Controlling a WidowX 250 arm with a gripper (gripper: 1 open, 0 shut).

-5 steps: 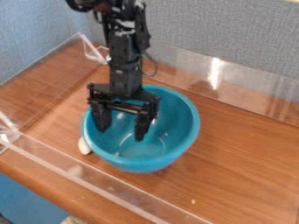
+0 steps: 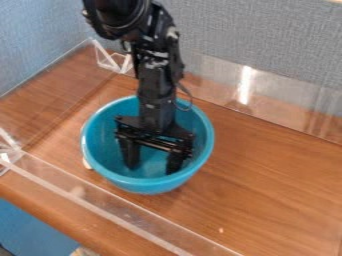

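A teal plastic bowl [image 2: 107,138] sits on the wooden counter. The black gripper [image 2: 152,158] is lowered inside it, its two dark fingers spread apart near the bowl's floor. The gripper stands open; whether anything small lies between the fingers is hidden by the dark body of the hand. A small pale object, mostly hidden, shows at the bowl's left edge.
Bare wooden counter [image 2: 274,185] extends to the right. Clear plastic guards run along the back wall and the front left edge, with a white bracket [image 2: 112,62] at the back left.
Over the last second the gripper has moved right and down, deeper into the bowl. The bowl sits slightly further left than a second ago.
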